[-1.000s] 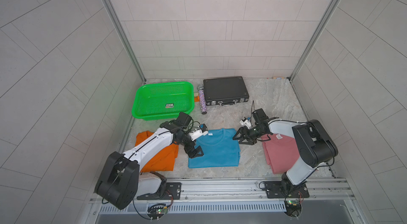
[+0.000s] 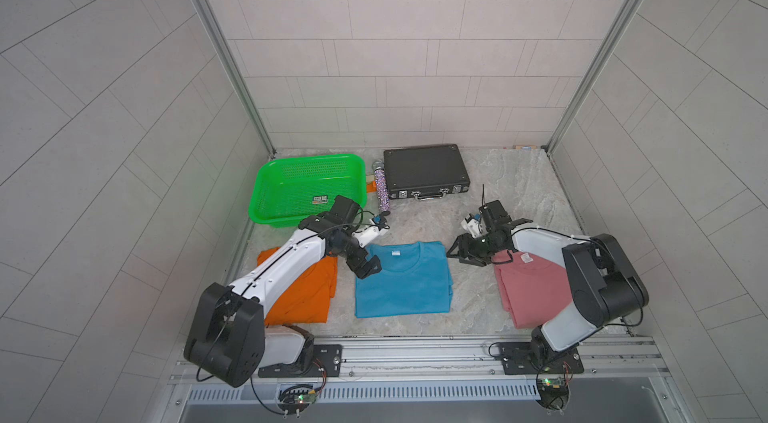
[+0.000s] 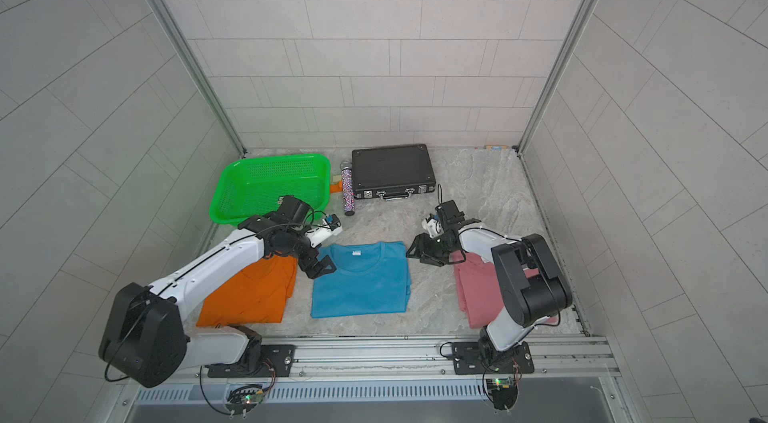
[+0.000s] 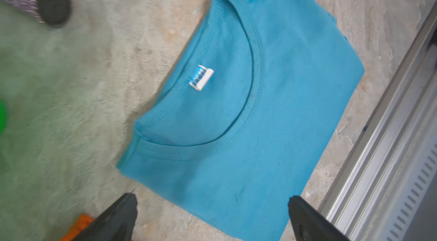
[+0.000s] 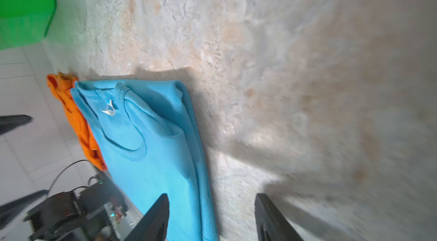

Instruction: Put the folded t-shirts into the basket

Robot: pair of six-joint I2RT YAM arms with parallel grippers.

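Note:
A folded blue t-shirt [image 2: 404, 287] lies in the front middle, between an orange one [image 2: 304, 303] on the left and a pink one [image 2: 536, 295] on the right. The empty green basket [image 2: 288, 183] is at the back left. My left gripper is open above the blue shirt's left side, nothing between its fingers. My right gripper is part open just beside the blue shirt's right edge, low over the table, with the shirt's edge in view between its fingers, not visibly gripped.
A black briefcase [image 2: 424, 171] and a speckled cylinder [image 2: 381, 187] lie at the back, right of the basket. Bare table [image 2: 512, 175] shows at the back right and in the gap between the blue and pink shirts.
My left gripper has risen toward the back from the blue shirt. My right gripper has shifted slightly right and back, off the shirt's right edge.

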